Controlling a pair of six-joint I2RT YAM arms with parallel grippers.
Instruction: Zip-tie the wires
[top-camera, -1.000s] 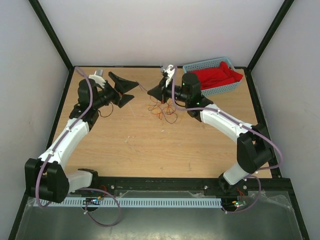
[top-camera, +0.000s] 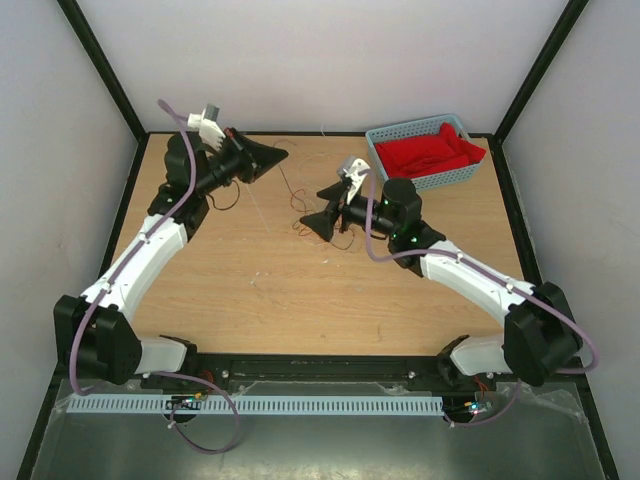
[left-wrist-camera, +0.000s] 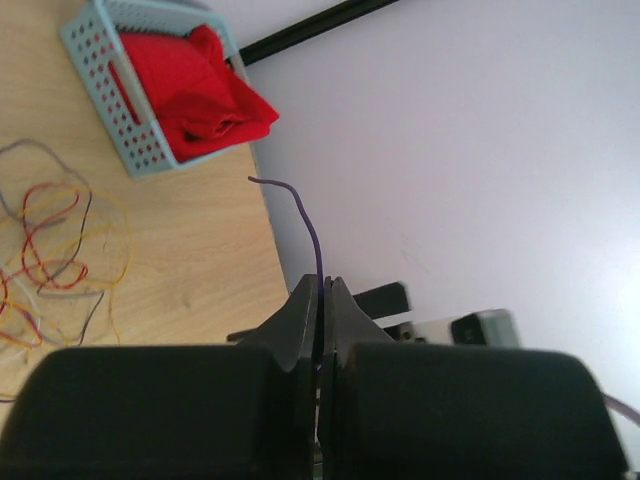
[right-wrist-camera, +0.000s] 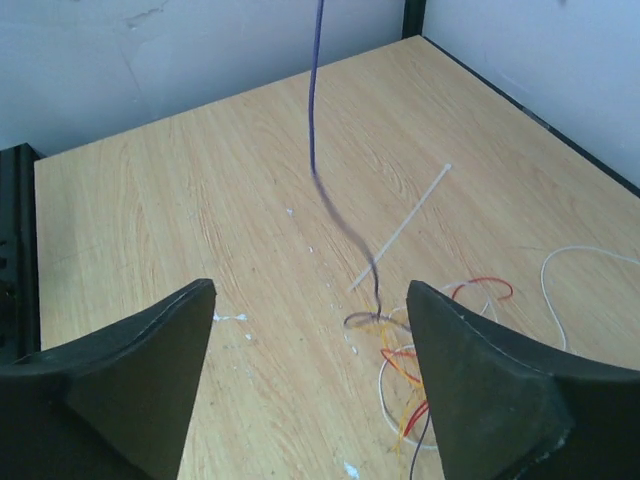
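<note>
My left gripper (top-camera: 277, 153) is raised over the upper left of the table, shut on a dark purple wire (left-wrist-camera: 303, 211) that rises from its fingertips in the left wrist view and hangs down toward the table in the right wrist view (right-wrist-camera: 313, 130). My right gripper (top-camera: 310, 210) is open with nothing between its fingers, above a loose tangle of red, yellow, grey and white wires (left-wrist-camera: 50, 250). A thin white strip (right-wrist-camera: 410, 218), perhaps a zip tie, lies on the table beside the tangle.
A light blue basket (top-camera: 450, 177) holding red cloth (top-camera: 425, 150) stands at the back right. The table (top-camera: 270, 300) is clear at the front. Frame rails and walls border it.
My left gripper has shut on the wire and moved up toward the back. My right gripper has opened, let go of the wire and moved slightly toward the front right.
</note>
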